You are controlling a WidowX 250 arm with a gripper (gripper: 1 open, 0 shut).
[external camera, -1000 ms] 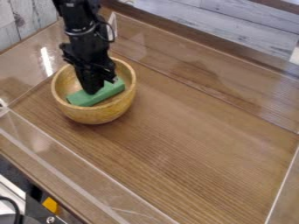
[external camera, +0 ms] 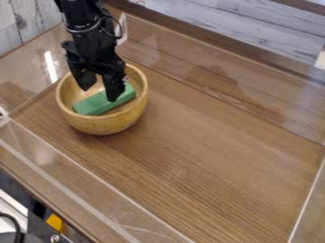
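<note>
A wooden bowl sits at the left of the table, holding a green block that lies slanted inside it. The black gripper hangs over the bowl from the top, open, its fingers spread on either side above the block; whether they touch it is hard to tell.
Bare wooden table fills the right and front, clear of objects. A pale wall runs along the top left. Dark cables and a small yellow item lie at the bottom-left corner, off the table's edge.
The gripper has risen and shifted slightly left, its fingers now seen spread apart. The block and bowl look essentially in the same place.
</note>
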